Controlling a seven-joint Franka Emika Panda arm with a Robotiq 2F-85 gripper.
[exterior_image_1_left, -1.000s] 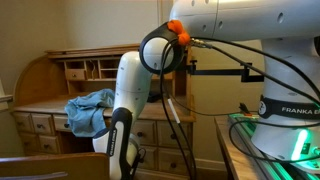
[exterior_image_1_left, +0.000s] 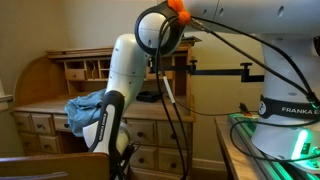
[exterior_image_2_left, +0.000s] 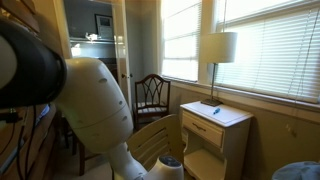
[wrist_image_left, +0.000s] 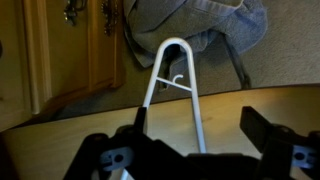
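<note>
In the wrist view, a white hanger-like frame (wrist_image_left: 196, 115) with a rounded end, a crossbar and a small hook extends past a wooden edge (wrist_image_left: 95, 130). My gripper has its black fingers (wrist_image_left: 262, 135) apart on either side of the frame. Whether the frame lies between the fingers or beyond them, I cannot tell. Grey-blue denim-like cloth (wrist_image_left: 215, 25) rests on the carpet past the edge. Exterior view 1 shows my arm (exterior_image_1_left: 125, 75) reaching down behind a wooden panel (exterior_image_1_left: 45, 167), its fingers hidden there.
A wooden desk (exterior_image_1_left: 145, 130) with drawers stands behind the arm, a blue cloth (exterior_image_1_left: 85, 108) draped over it. Wooden cabinet doors (wrist_image_left: 80, 60) border the wrist view's left. A white side table (exterior_image_2_left: 215, 122) with a lamp (exterior_image_2_left: 217, 50) and a chair (exterior_image_2_left: 150, 92) stand by the windows.
The lower arm and hand have swung a little to the left in exterior view 1, tilting more. The desk and blue cloth look unchanged.
</note>
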